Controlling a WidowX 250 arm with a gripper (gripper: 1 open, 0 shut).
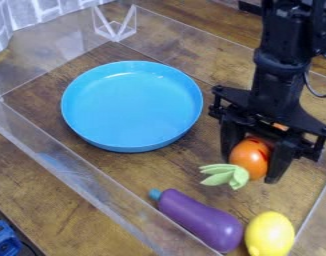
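Note:
My black gripper (255,150) reaches down from the top right and is shut on an orange toy vegetable (250,156) with pale green leaves (222,174), low over the wooden board. A blue plate (131,100) lies to the left of the gripper. Below the orange toy lie a purple toy eggplant (195,218) and a yellow lemon (270,234).
Clear plastic walls (72,175) border the wooden work area on the left and right. A blue object (2,240) sits outside at the lower left. Bare wood (166,165) shows between plate and eggplant.

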